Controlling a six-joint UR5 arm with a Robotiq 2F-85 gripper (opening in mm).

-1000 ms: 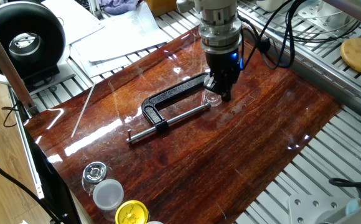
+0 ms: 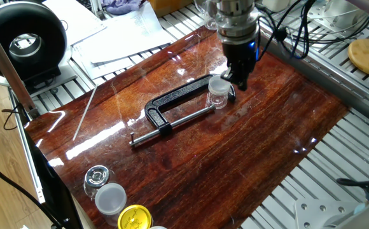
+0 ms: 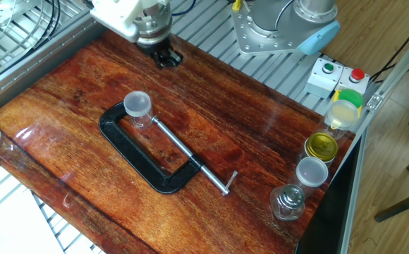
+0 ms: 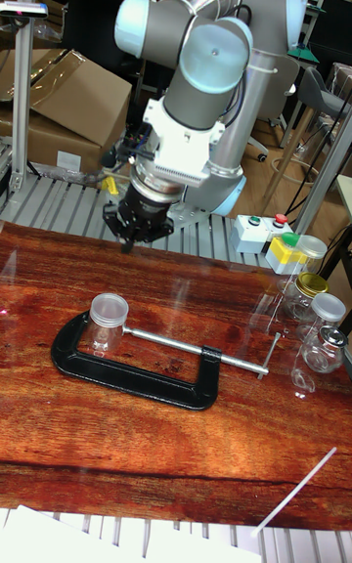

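Note:
A small clear jar with a frosted lid [image 2: 219, 86] stands upright at the mouth of a black C-clamp [image 3: 137, 155], close to the tip of its metal screw [image 4: 172, 341]. The clamp lies flat on the dark red wooden board. My gripper [image 4: 135, 234] hangs above the board, apart from the jar and toward the robot's base side. Its dark fingers look spread, and nothing shows between them. In exterior view 1 the gripper [image 2: 237, 81] appears just beside and above the lid; its fingertips are small and dark there.
Several jars line one board edge, among them a gold-lidded jar [image 3: 322, 146], a frosted-lidded jar [image 3: 311, 172] and a silver-topped jar [image 3: 288, 202]. Button boxes [image 3: 335, 76] stand beyond them. A thin white stick [image 4: 294, 490] lies near an adjoining edge. Much of the board is bare.
My gripper has risen and moved off the jar, toward the right and upward in exterior view 1. The jar's lid, earlier covered by the gripper, now shows. Jar and clamp stay in place.

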